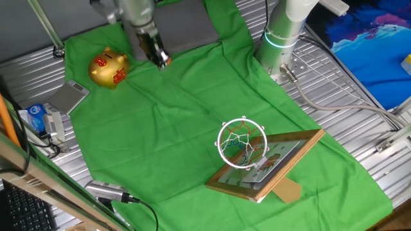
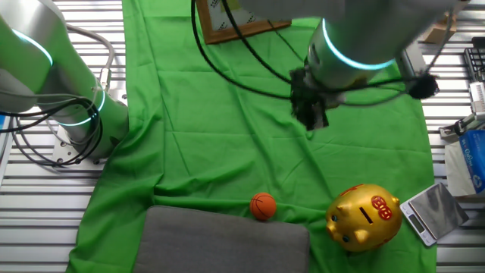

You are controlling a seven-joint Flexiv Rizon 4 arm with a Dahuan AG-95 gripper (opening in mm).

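Note:
A small orange basketball (image 2: 263, 205) rests at the edge of the grey pad in exterior view 2. My gripper (image 2: 312, 114) is a dark blur there, over the green cloth and apart from the ball. In exterior view 1 the gripper (image 1: 162, 62) points down and covers most of the ball, leaving only an orange sliver. How far apart its fingers stand is unclear. A white hoop (image 1: 242, 142) with a net is fixed to a wood-framed board (image 1: 290, 156) propped on the cloth.
A gold piggy bank (image 1: 108, 68) stands near a small scale (image 1: 69, 97). The grey pad (image 2: 220, 241) lies flat at the cloth's edge. My arm's base (image 1: 277, 48) rises beside the cloth. Open green cloth (image 1: 154, 135) lies between ball and hoop.

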